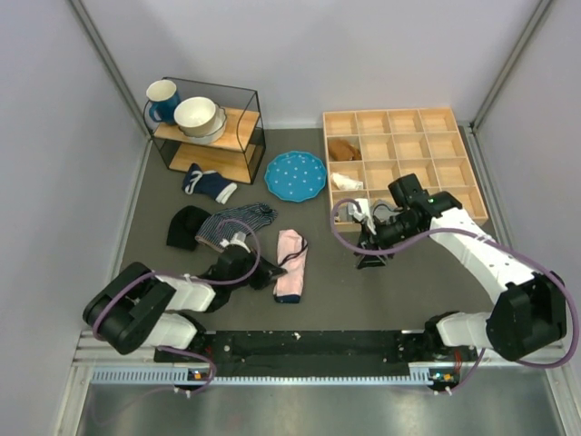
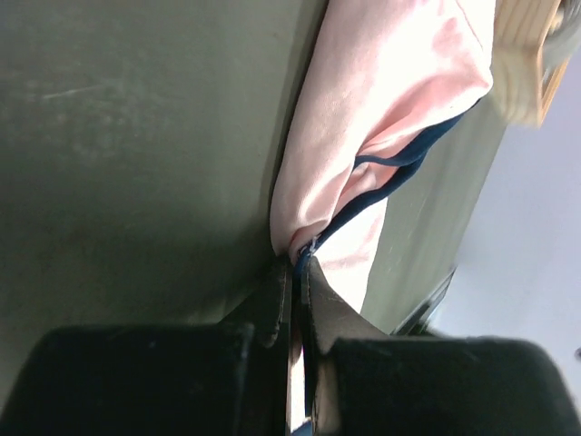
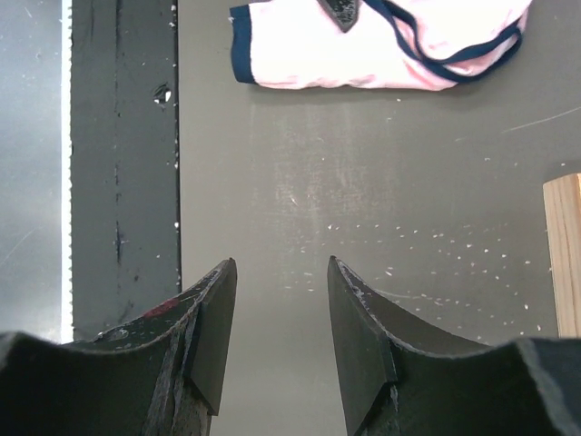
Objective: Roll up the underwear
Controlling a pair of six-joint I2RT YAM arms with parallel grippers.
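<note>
The pink underwear (image 1: 290, 259) with dark blue trim lies folded into a narrow strip at the middle of the table, its long side running front to back. On its left edge my left gripper (image 1: 273, 271) is shut, and in the left wrist view the pink cloth (image 2: 363, 118) and its blue trim run into the closed fingertips (image 2: 313, 282). My right gripper stands open over bare table to the right of the underwear, with nothing between its fingers; the right wrist view shows the cloth (image 3: 336, 64) at the top.
A wooden divided box (image 1: 399, 150) stands at the back right, a blue dotted plate (image 1: 296, 176) left of it. Striped (image 1: 238, 223), black (image 1: 187, 227) and navy (image 1: 209, 183) cloths lie left, below a shelf (image 1: 245, 145) with dishes. The front right is clear.
</note>
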